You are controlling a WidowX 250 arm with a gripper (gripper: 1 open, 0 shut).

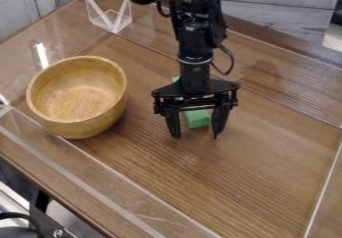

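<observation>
My black gripper (197, 116) reaches down from the top centre to the middle of the table, its fingers open and spread to either side of a small green block (199, 119). The block is partly hidden behind the gripper's body and fingers. Whether the fingertips touch it cannot be told from this view.
A large tan bowl (78, 94) stands on the left of the wooden table. A clear plastic object (110, 10) is at the back left. The right and front of the table are clear.
</observation>
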